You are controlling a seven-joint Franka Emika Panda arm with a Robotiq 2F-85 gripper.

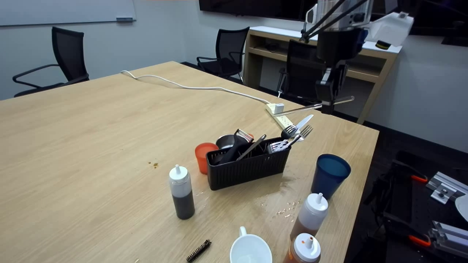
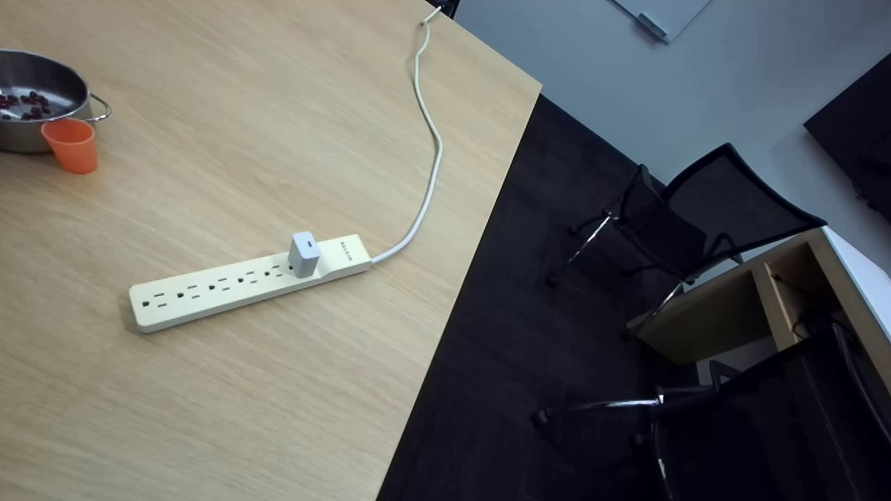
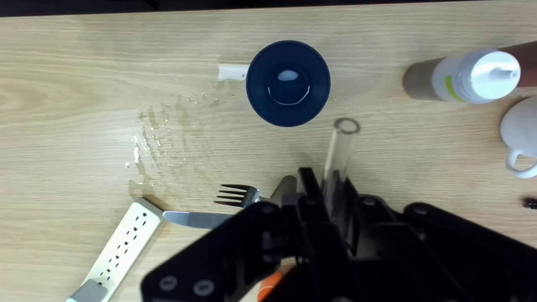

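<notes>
A clear, tube-like glass straw is clamped across my gripper, which hangs well above the table's right side. In the wrist view the same straw runs out from between my shut fingers, its round open end toward the camera. Beyond that end stands a dark blue cup, upright, with a shiny patch at its bottom; the straw is outside it. Below and left of the gripper in exterior view 1 is a black basket of forks, a knife and other utensils.
Squeeze bottles and a white mug stand near the front. Water drops wet the table by the blue cup. A power strip with its cord lies behind the basket, near an orange cup and a metal pot.
</notes>
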